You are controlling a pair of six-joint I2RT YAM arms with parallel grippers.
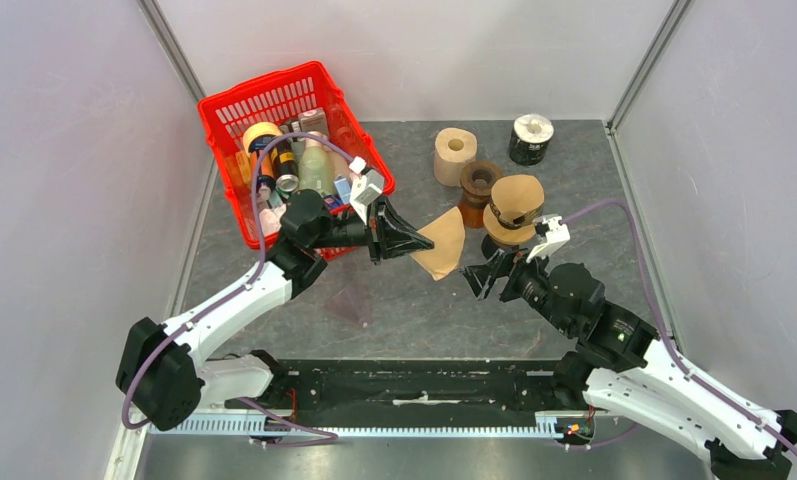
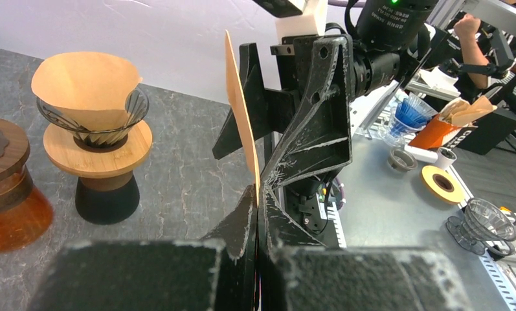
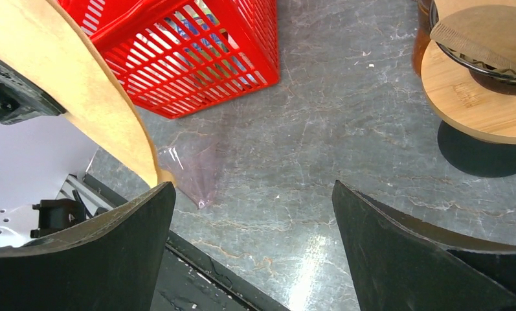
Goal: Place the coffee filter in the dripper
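My left gripper (image 1: 430, 243) is shut on a thin tan paper filter (image 1: 444, 247), gripping it by its narrow end above the middle of the table. Edge-on in the left wrist view, the filter (image 2: 240, 103) rises from between the fingertips. Just to the right of it, my right gripper (image 1: 479, 285) stands open, nothing between its fingers. Another tan filter (image 2: 87, 81) sits in the glass dripper (image 2: 137, 103), which rests on a wooden collar (image 2: 100, 159) over a dark base. In the right wrist view the held filter (image 3: 80, 91) passes at upper left.
A red basket (image 1: 217, 150) full of bottles and cans stands at back left. Near the dripper are an amber jar with a wooden top (image 1: 481, 178), a paper roll (image 1: 455, 152) and a dark can (image 1: 530, 139). A clear plastic piece (image 1: 349, 305) lies on the otherwise bare front table.
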